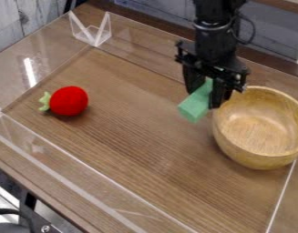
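My black gripper (202, 84) hangs at the upper right, shut on a mint-green object (196, 103), held tilted just left of a wooden bowl (254, 141). The bowl's left rim is close beside the object; whether they touch I cannot tell. A red tomato-like thing (66, 101) with a green top lies on the left of the table (115, 155).
A clear wire or plastic holder (87, 27) stands at the back left. The middle and front of the wooden table are bare. A raised edge runs along the back.
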